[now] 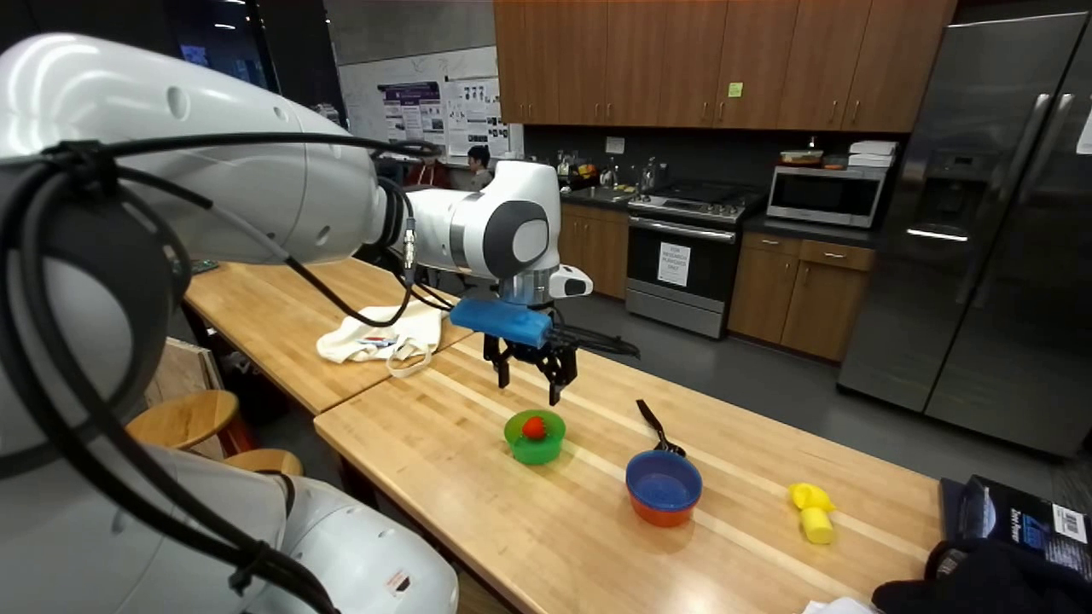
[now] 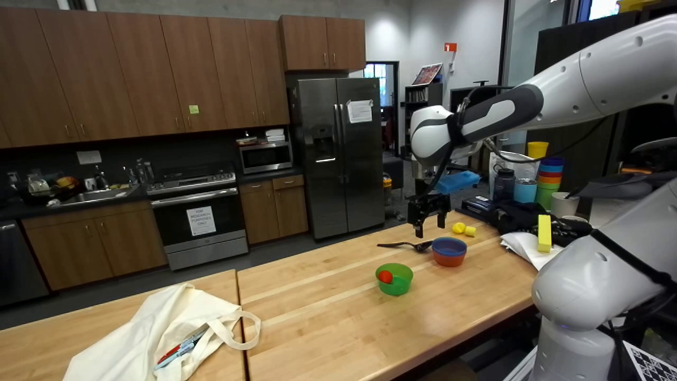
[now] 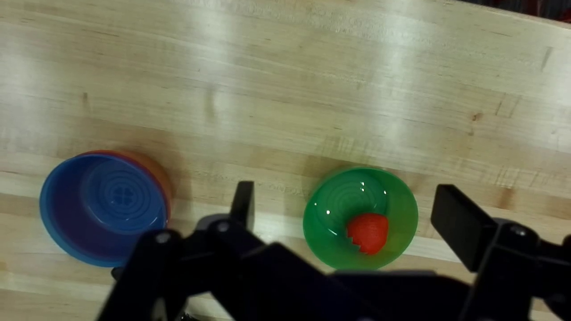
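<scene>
A green bowl (image 3: 393, 187) stands on the wooden table with a red strawberry-like piece (image 3: 368, 233) lying inside it. My gripper (image 1: 529, 389) hangs in the air above the table near that bowl. Its fingers (image 3: 244, 206) are spread wide, and nothing sits between them; the gripper is open. From the wrist, the green bowl appears between the two fingers, below them. To the left in the wrist view, a blue bowl (image 3: 107, 206) is nested in an orange-red bowl (image 3: 160, 179), and nothing lies in the blue one.
A black utensil (image 1: 655, 421) lies beside the stacked bowls. Yellow pieces (image 1: 815, 517) rest farther along the table. A cream cloth bag (image 2: 152, 330) lies at the other end. Dark cloth (image 1: 983, 583) and a box crowd the far end. The front of the table (image 2: 330, 330) is clear.
</scene>
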